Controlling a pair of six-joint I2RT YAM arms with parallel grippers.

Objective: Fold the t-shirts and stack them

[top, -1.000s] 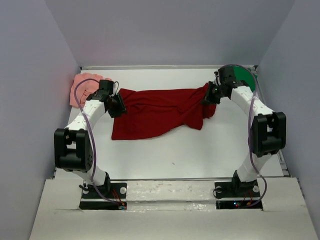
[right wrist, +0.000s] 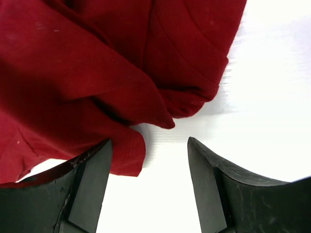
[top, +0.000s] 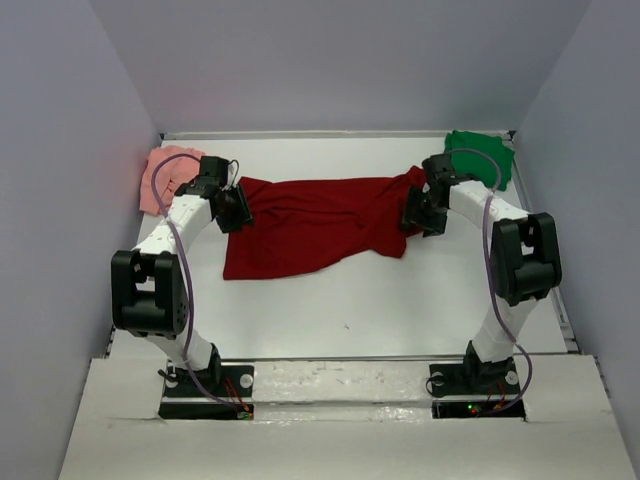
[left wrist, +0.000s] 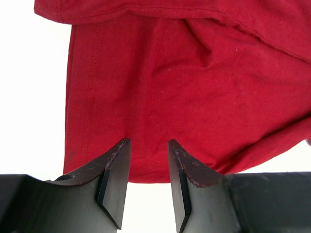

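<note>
A dark red shirt [top: 310,225] lies spread and partly bunched across the middle of the table. Its left part [left wrist: 112,92] is fairly flat, with one layer folded over along the top. At the right end the cloth [right wrist: 121,73] is crumpled into overlapping folds. My left gripper [top: 236,224] hovers over the shirt's left part; its fingers [left wrist: 119,179] stand apart with no cloth between them. Above the crumpled right end is my right gripper [top: 422,226], open. A cloth corner [right wrist: 131,158] shows beside its left finger, apparently not gripped.
A folded pink cloth [top: 160,180] lies at the back left, partly behind my left arm. A green cloth [top: 480,160] sits in the back right corner. Bare white table [top: 320,325] stretches in front of the red shirt.
My right gripper came forward over the shirt's right end. The left gripper has barely moved. The red cloth looks almost the same.
</note>
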